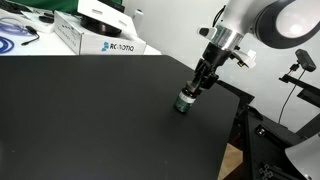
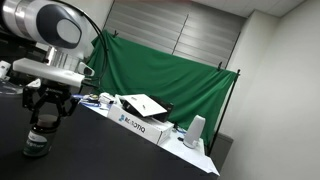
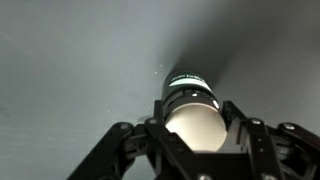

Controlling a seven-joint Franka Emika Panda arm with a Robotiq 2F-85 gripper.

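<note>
A small dark jar with a pale band stands on the black table, near its right side in exterior view 1. Its round tan lid faces the camera in the wrist view. My gripper is shut on the jar's top from above, a finger on either side of the lid. From exterior view 2, the jar appears at the lower left beneath the gripper, its base seeming to rest on the table.
Broad clear space covers the table left of the jar. A white box with a device on top stands beyond the far edge, with blue cables beside it. The table's right edge lies close to the arm.
</note>
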